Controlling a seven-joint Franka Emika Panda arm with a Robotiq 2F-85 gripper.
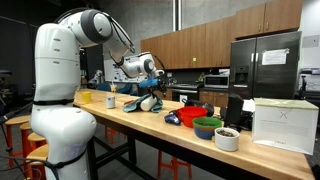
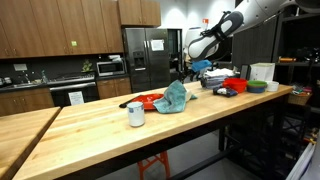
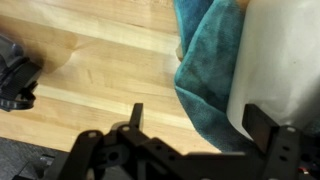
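My gripper stands open, its two dark fingers wide apart at the bottom of the wrist view. Below and between them are bare wooden table and the edge of a teal cloth. A smooth whitish object fills the right side there, lying against the cloth and close to the right finger; whether they touch I cannot tell. From exterior view 1 the gripper hangs above the teal cloth and the pale object on the table. In exterior view 2 the cloth forms a raised heap.
A black object lies left in the wrist view. Red and green bowls, a white tub and a white box line the table's right. A white mug stands apart, with bare tabletop around it.
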